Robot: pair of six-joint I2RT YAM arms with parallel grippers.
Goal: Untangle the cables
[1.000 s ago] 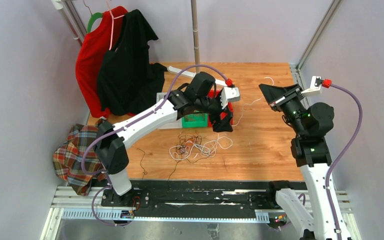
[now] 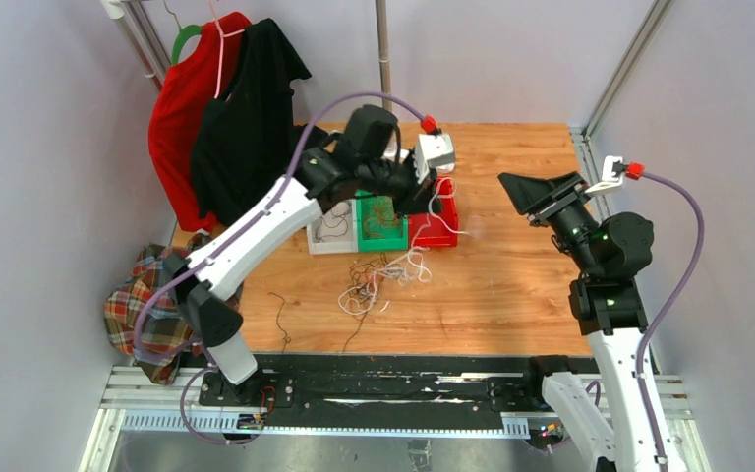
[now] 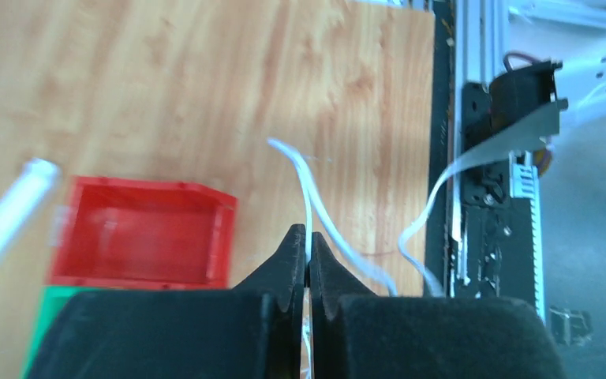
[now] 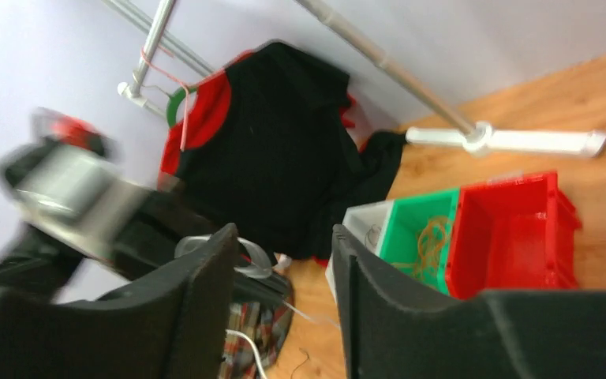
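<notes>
A white cable (image 3: pixel 327 217) runs into the shut fingertips of my left gripper, and a thin strand of it shows between them. In the top view, the left gripper (image 2: pixel 411 205) is over the bins, with white cable (image 2: pixel 450 228) hanging beside it. Below lies a loose tangle of white cable (image 2: pixel 359 300) and dark cable (image 2: pixel 362 270) on the wooden table. My right gripper (image 2: pixel 514 191) hovers over the table's right side. In the right wrist view its fingers (image 4: pixel 222 260) stand apart, with no cable seen held between them.
White (image 4: pixel 367 217), green (image 4: pixel 405 229) and red (image 4: pixel 552 229) bins stand side by side; the red one looks empty. Single dark cable (image 2: pixel 281 320) lies left of the tangle. Shirts (image 2: pixel 246 128) hang at the back left. Table's right side is clear.
The left gripper has moved left and back, dragging white cable with it. The white cable's far end has left the right gripper's area and swung left. The tangle's right part has shifted.
</notes>
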